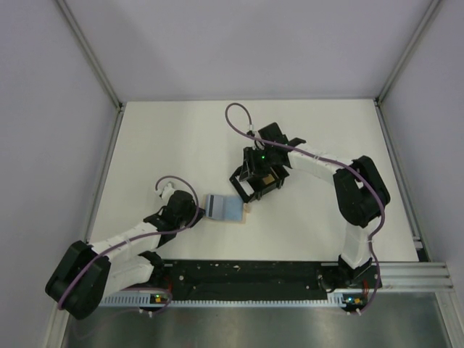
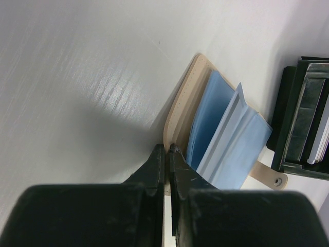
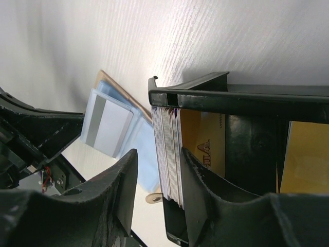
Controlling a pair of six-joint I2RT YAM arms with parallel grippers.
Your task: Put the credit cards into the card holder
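A light-blue card holder [image 1: 232, 207] with a tan backing lies on the table's near middle. My left gripper is shut at its left edge; whether the backing is between the tips is unclear. Right of the holder, a black case [image 1: 274, 185] holds a stack of pale cards [image 3: 167, 154] and gold cards [image 3: 303, 157] in compartments. My right gripper stands open over the case, one fingertip at the pale stack, the other left of it.
The white table [image 1: 174, 130] is clear at the back and at the right beside the right arm. The table's near edge runs below both grippers.
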